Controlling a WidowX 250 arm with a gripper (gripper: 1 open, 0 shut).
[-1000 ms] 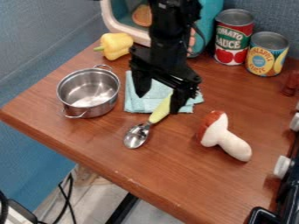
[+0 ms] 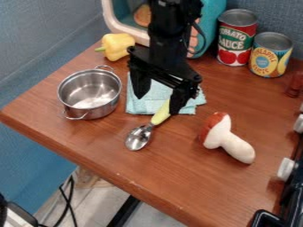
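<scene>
My black gripper (image 2: 178,99) points down over a folded light blue cloth (image 2: 142,100), its tips at the yellow handle of a spoon (image 2: 140,136), whose metal bowl rests on the wooden table left of a red and white mushroom-like toy (image 2: 229,142). I cannot tell whether the fingers grip the handle. A steel pot (image 2: 90,94) stands to the left.
Tomato sauce (image 2: 236,38) and a second can (image 2: 270,55) stand at the back right. A turquoise container (image 2: 210,18) and yellow object (image 2: 116,46) are at the back. Black equipment lines the right edge. The front table (image 2: 142,186) is clear.
</scene>
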